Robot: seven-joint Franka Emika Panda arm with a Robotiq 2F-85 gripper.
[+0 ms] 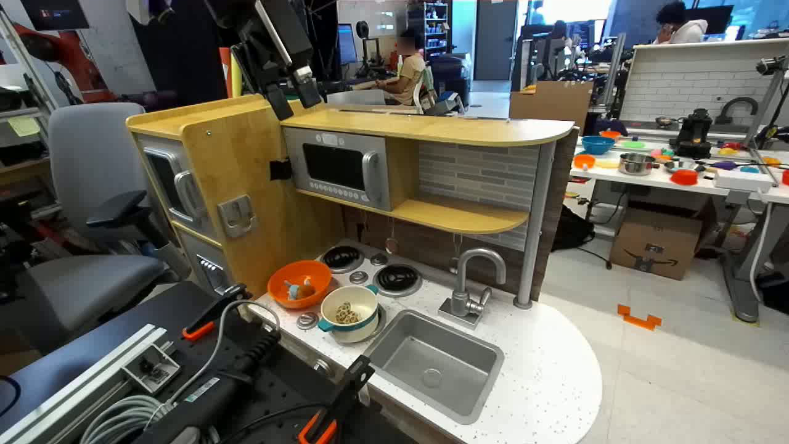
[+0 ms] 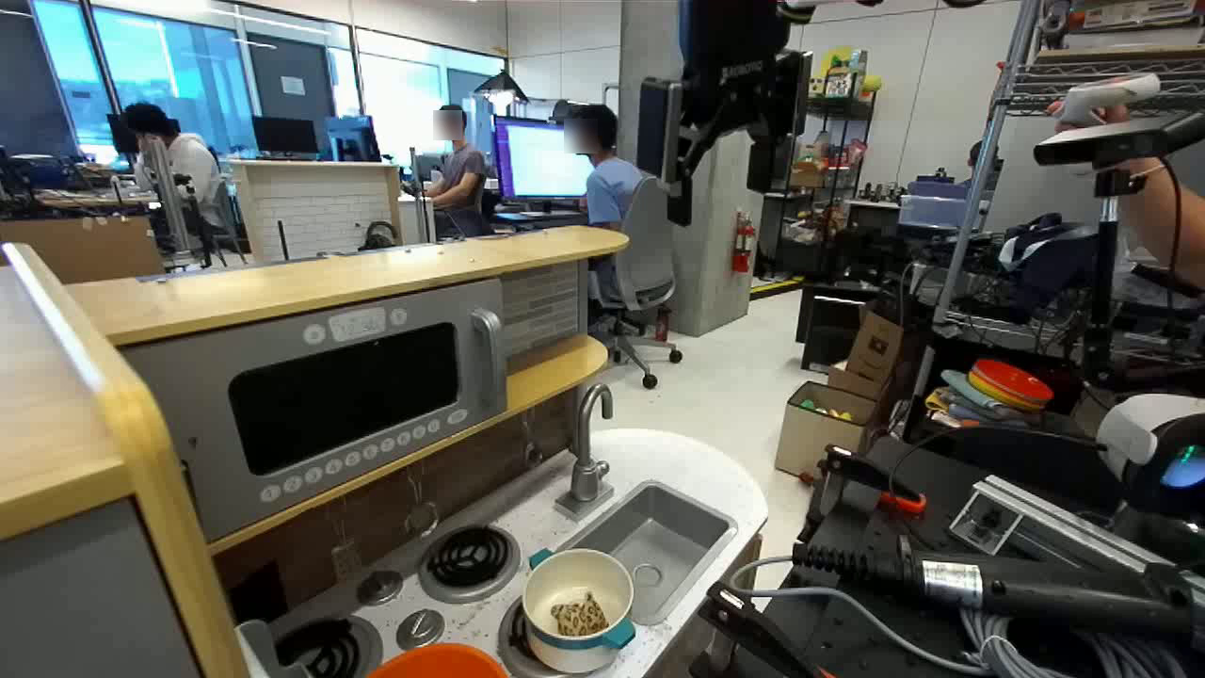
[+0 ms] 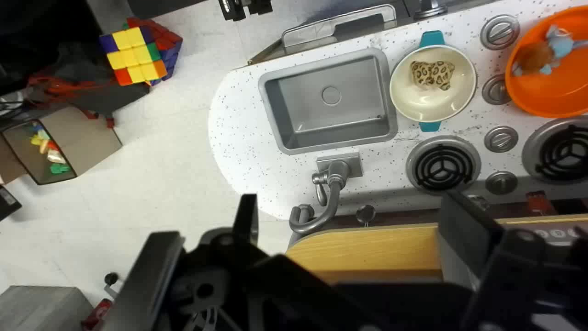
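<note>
High over the toy kitchen, my gripper stands open, its two dark fingers wide apart with nothing between them. The second exterior view shows the same gripper (image 2: 723, 203) up in the air, clear of the shelf. Below, a cream pot (image 3: 432, 110) with teal handles rests on a burner and holds a leopard-spotted toy (image 3: 432, 74). Beside it on the counter, an orange bowl (image 3: 556, 96) contains a brown and light-blue plush toy (image 3: 537, 57). The grey sink (image 3: 330, 94) is empty.
A curved faucet (image 1: 473, 277) rises behind the sink. The wooden top shelf (image 1: 444, 127) and the microwave (image 1: 336, 169) stand along the back of the counter. White counter space (image 1: 543, 362) is bare around the sink's rounded end. Cables (image 1: 133, 418) lie on the black table.
</note>
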